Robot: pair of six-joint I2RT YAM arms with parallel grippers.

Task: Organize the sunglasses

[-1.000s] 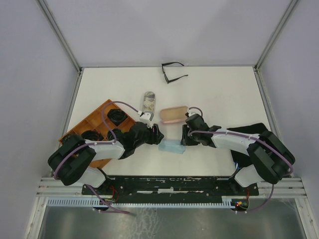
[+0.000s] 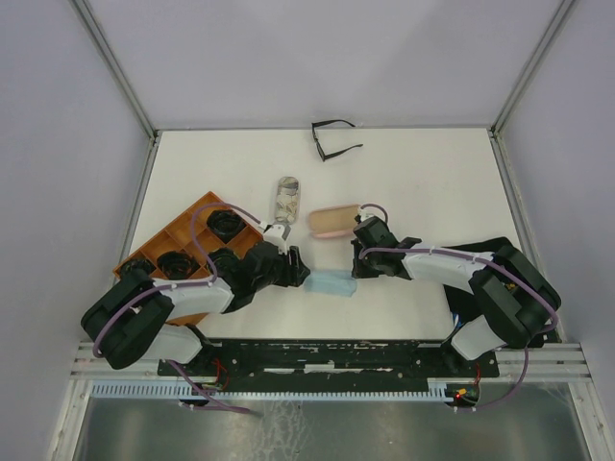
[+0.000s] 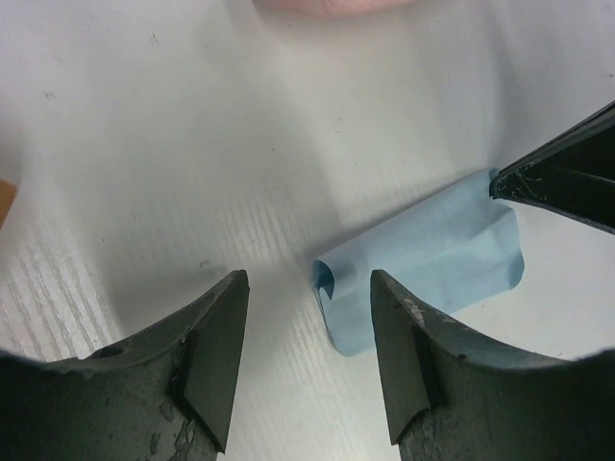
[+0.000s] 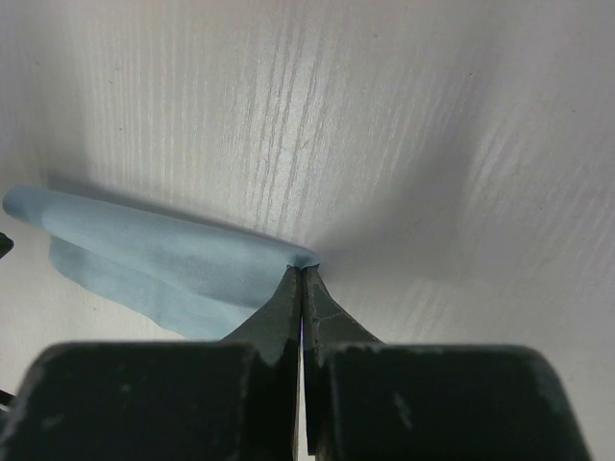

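A folded pale blue cloth [image 2: 331, 282] lies on the white table between my two grippers. At its right end my right gripper is shut, with the thin cloth edge pinched at its tips. My left gripper stands open over the cloth's left end, nothing held; one finger [image 3: 384, 288] overlaps that end in the left wrist view. Black sunglasses [image 2: 320, 144] rest unfolded at the table's far edge. A tan case [image 2: 332, 221] sits just behind the cloth.
On the left, a brown divided box [image 2: 183, 230] holds several dark items. A pale patterned pouch [image 2: 287, 200] lies right of it. A black mat [image 2: 463, 301] is under the right arm. Open table lies at the back right.
My right gripper has shifted slightly left and its fingers have come together at the cloth's right end. The left arm has moved a little left and toward the front.
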